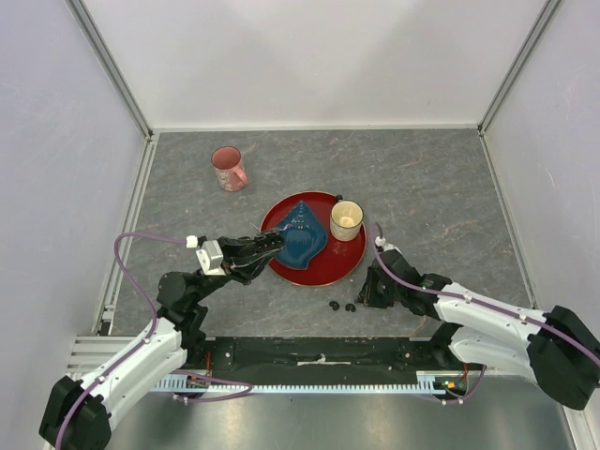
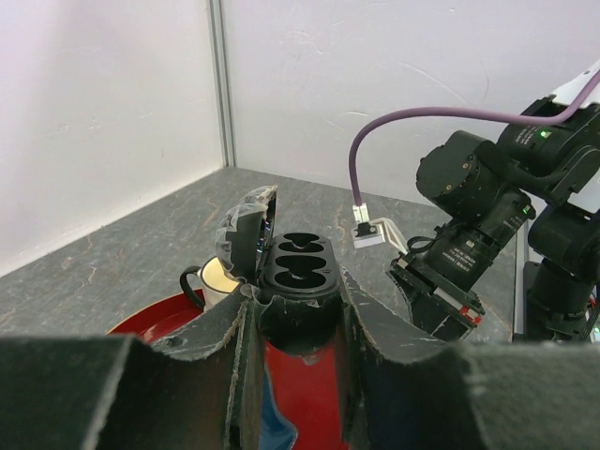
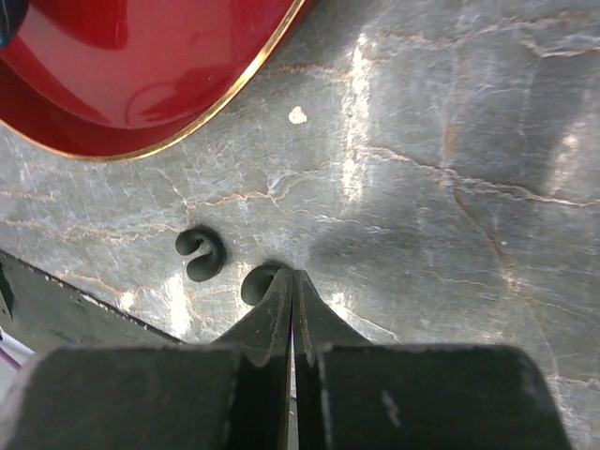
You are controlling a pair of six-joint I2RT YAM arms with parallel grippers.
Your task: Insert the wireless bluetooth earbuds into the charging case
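Note:
In the left wrist view my left gripper is shut on the black charging case (image 2: pixel 305 319), held with its lid up and two empty round sockets showing. Two black curved earbuds lie on the grey table. One earbud (image 3: pixel 202 253) is in full view and clear of the fingers. The other earbud (image 3: pixel 257 284) lies just left of and below the tips of my right gripper, partly hidden by them. Those right fingertips meet with nothing between them. From above, both earbuds sit left of the right gripper (image 1: pixel 363 300).
A red plate (image 1: pixel 323 270) holds a blue leaf-shaped dish (image 1: pixel 302 246) and a cream mug (image 1: pixel 346 221), close behind the earbuds. A pink mug (image 1: pixel 227 167) stands at the back left. Table space to the right is clear.

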